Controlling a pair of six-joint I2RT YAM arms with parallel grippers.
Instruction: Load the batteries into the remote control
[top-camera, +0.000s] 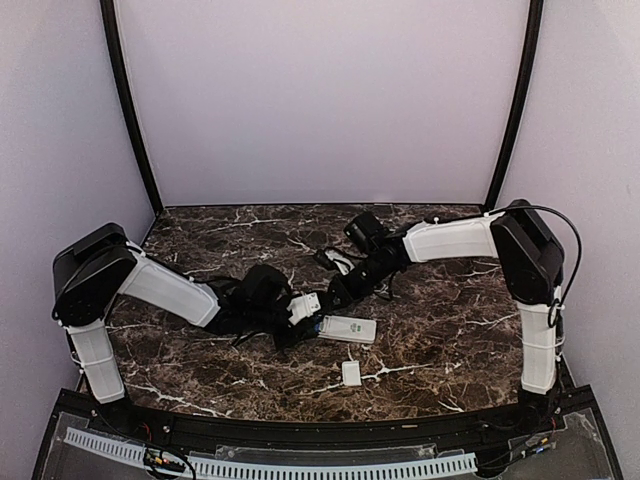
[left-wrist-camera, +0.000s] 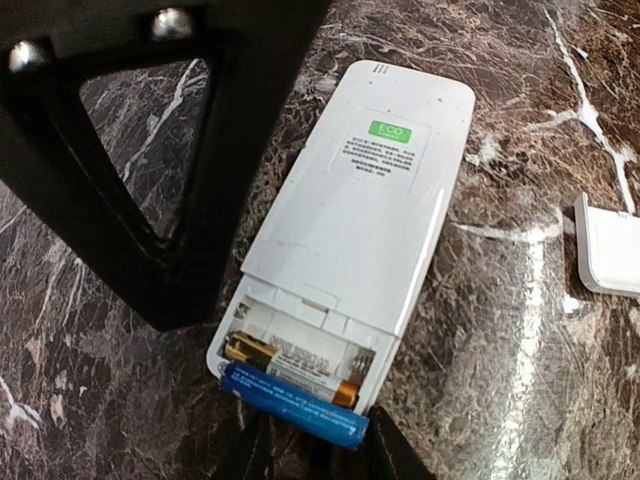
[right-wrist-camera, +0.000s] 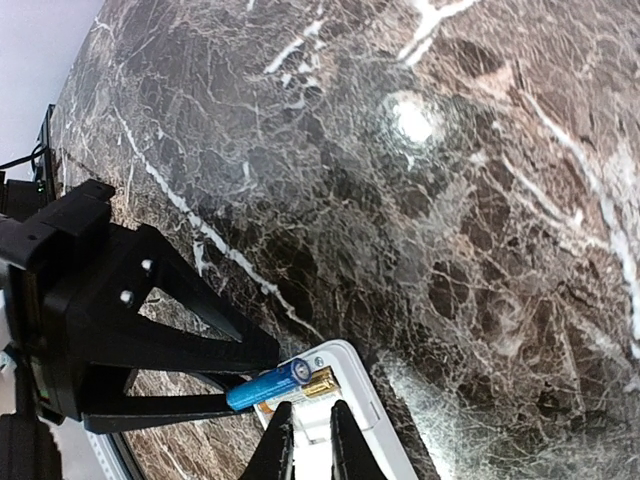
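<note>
The white remote control (left-wrist-camera: 360, 210) lies back up, its battery compartment uncovered. One battery with a black and orange wrapper (left-wrist-camera: 305, 370) sits inside the compartment. My left gripper is shut on a blue battery (left-wrist-camera: 295, 405), which slants across the remote's open end, beside the first battery. Whether any of the blue battery is seated in the slot I cannot tell. Over the compartment, my right gripper is partly open, a gap between its fingers and nothing held. The white battery cover (top-camera: 351, 373) lies apart from the remote.
Dark marbled table (top-camera: 450, 350) is bare around the remote and cover. Both arms meet closely over the compartment end; a finger of the right gripper looms large in the left wrist view.
</note>
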